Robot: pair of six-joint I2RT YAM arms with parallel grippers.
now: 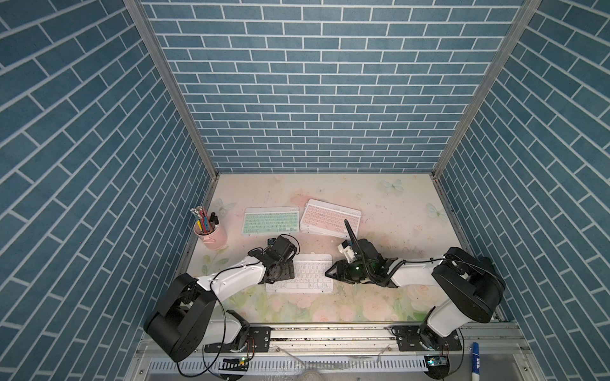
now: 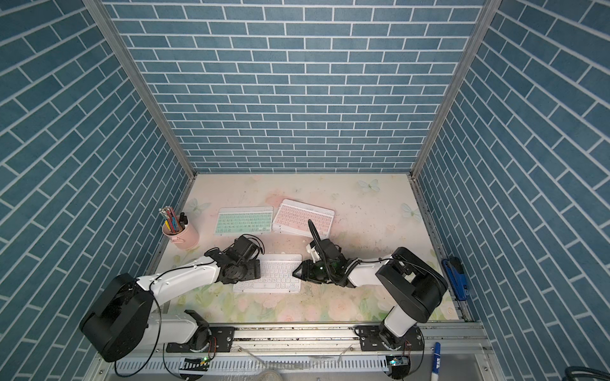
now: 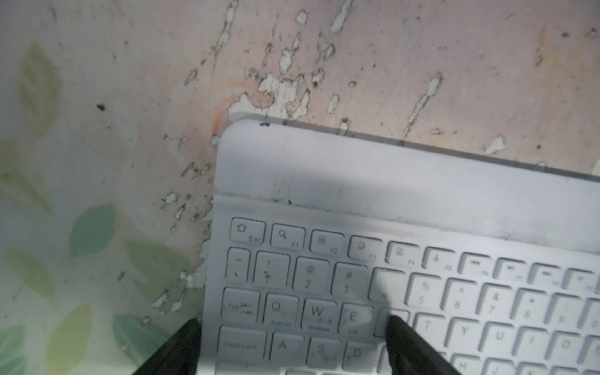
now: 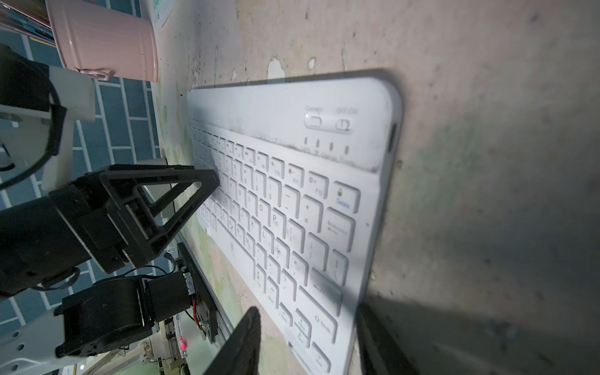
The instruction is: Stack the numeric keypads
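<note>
A white keyboard (image 1: 311, 276) lies flat on the table near the front, between my two arms. In the left wrist view my left gripper is open, its fingers apart around the left end of the white keyboard (image 3: 400, 181), one at its left edge and one over the keys. At the keyboard's right end, my right gripper has its fingers apart, one by the right edge. Contact cannot be judged. Behind lie a green-keyed keyboard (image 1: 271, 221) and a pink-keyed keyboard (image 1: 331, 217), side by side, the pink one turned at an angle.
A pink cup (image 1: 213, 237) with pens stands at the table's left edge. Free table lies to the right and at the back right. A blue tool (image 2: 455, 278) sits by the right wall. A marker (image 1: 475, 362) is outside the front rail.
</note>
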